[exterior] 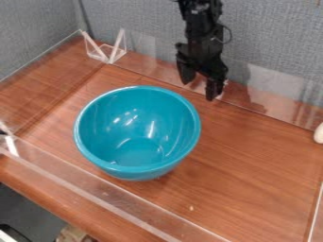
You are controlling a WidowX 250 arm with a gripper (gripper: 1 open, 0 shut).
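A large teal bowl (136, 132) sits on the wooden table, left of centre in the camera view. My black gripper (199, 83) hangs over the back of the table, behind and a little right of the bowl, low near the clear strip along the back wall. Its fingers are open, with nothing visible between them.
A clear plastic edging (271, 104) runs along the back. A white frame-like piece (104, 52) is at the back left. A pale object (318, 132) shows at the right edge. The table (252, 180) is bare to the right of the bowl.
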